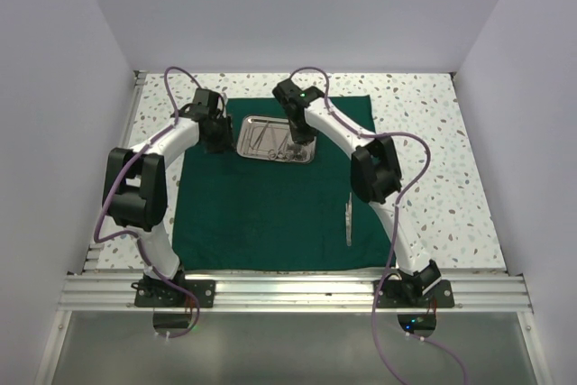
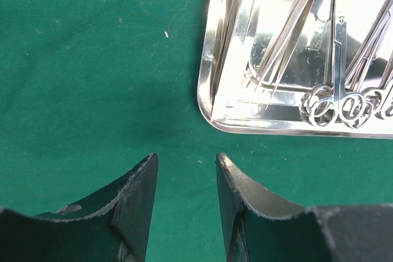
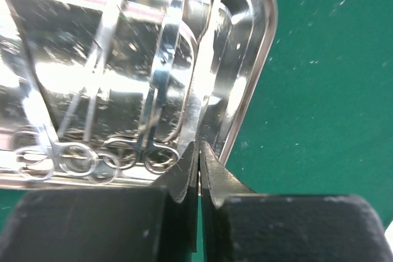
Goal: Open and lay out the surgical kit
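A shiny metal tray (image 1: 251, 155) holds several instruments on a green cloth (image 1: 261, 223). The left wrist view shows a pair of scissors (image 2: 339, 72) and long tweezers (image 2: 288, 32) inside it. My left gripper is beside the tray's near left corner, fingers apart and empty. Over the tray's right end, my right gripper is shut, with nothing showing between its tips. Near those tips are a slim, pale-handled instrument (image 3: 207, 59) and a ring-handled one (image 3: 163, 59), both in the tray. In the top view the right arm hides part of the tray.
A thin silver instrument (image 1: 349, 223) lies lengthwise on the cloth's right side. The cloth's middle and left are bare. Speckled white tabletop (image 1: 442, 169) surrounds the cloth.
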